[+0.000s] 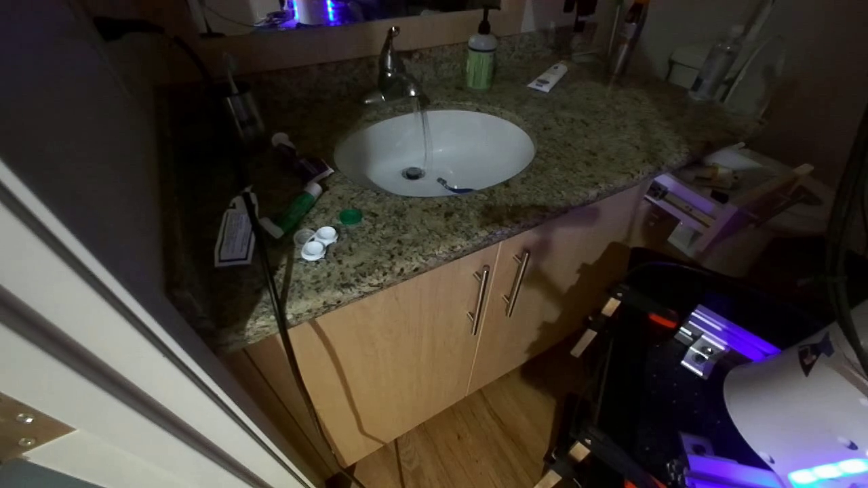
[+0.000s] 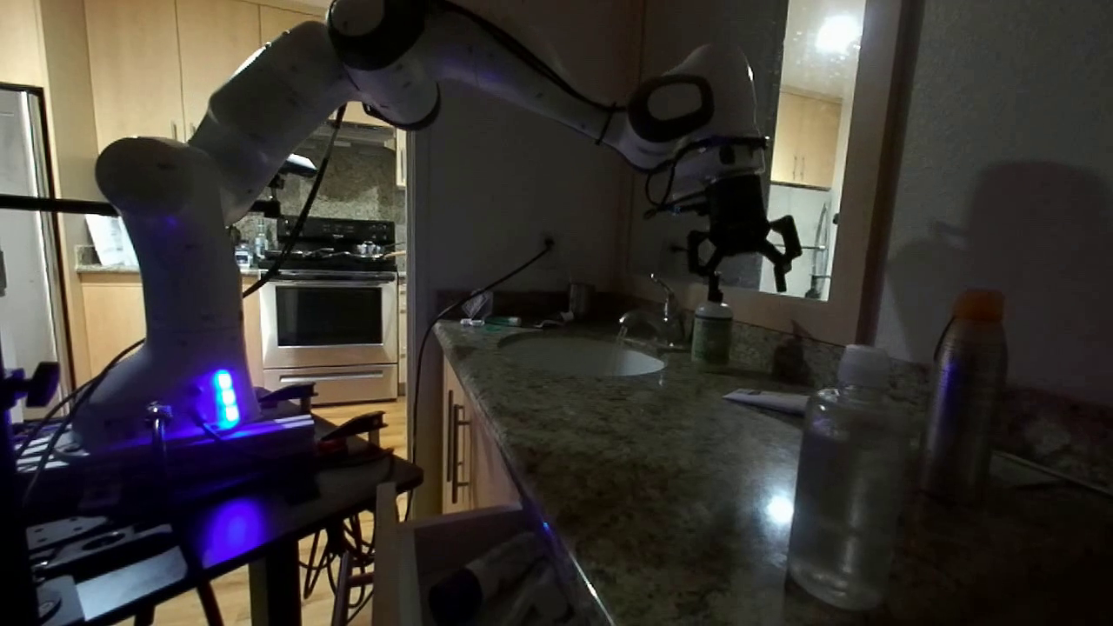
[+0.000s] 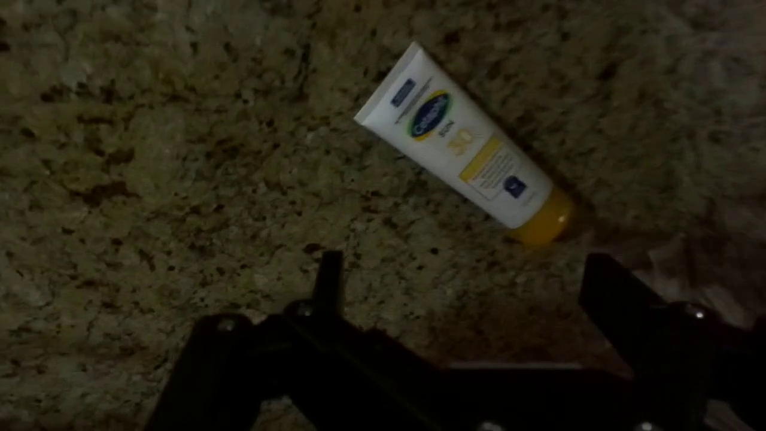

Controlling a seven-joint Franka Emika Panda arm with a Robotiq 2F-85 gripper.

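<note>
With its fingers spread wide, my gripper hangs open over the stone counter, nothing between them. A white sunscreen tube with a yellow cap (image 3: 459, 140) lies flat on the counter, beyond the fingertips in the wrist view; its cap end points toward the right finger (image 3: 610, 287). In exterior view 2 the gripper (image 2: 747, 276) is high above the counter, by the green-labelled pump bottle (image 2: 711, 334) and the mirror. The tube (image 2: 769, 401) is well below it there. Exterior view 1 catches only a dark bit of the gripper at its top edge.
Water runs from the faucet (image 1: 392, 77) into the white sink (image 1: 480, 146), where a blue-handled item (image 1: 453, 186) lies. Tall obstacles are a clear bottle (image 2: 850, 490) and a metal bottle with an orange cap (image 2: 965, 407). An open drawer (image 1: 692, 203) juts out below the counter.
</note>
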